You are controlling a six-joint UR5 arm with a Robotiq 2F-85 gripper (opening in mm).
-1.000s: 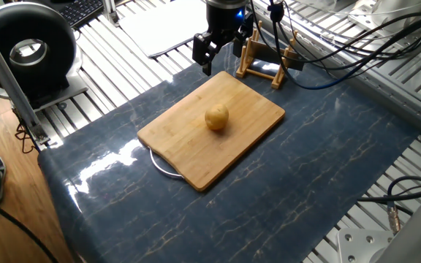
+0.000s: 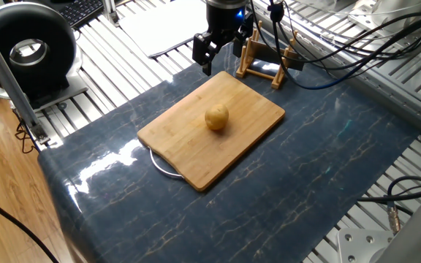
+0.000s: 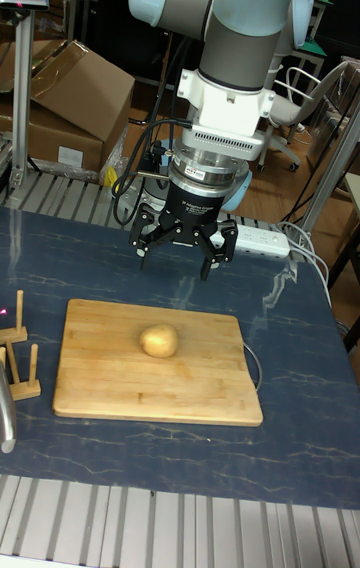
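Observation:
A round yellow-brown potato-like object rests on a wooden cutting board, a little off the middle. In exterior view 3 the same potato-like object lies toward the far half of the board. Past the board's far edge my gripper hangs above the table, pointing down. Its black fingers stand apart, open, and nothing shows between them. From exterior view 1, the gripper appears at the top, clear of the potato-like object, its upper part cut off by the frame.
A small wooden rack with a dark item across it stands beside the board. Dark cables loop over that side. The board's metal handle sticks out at one end. Bare dark tablecloth surrounds the board.
A person's foot and leg at the left edge of exterior view 1 have left the view. The gripper, board and potato-like object have not moved.

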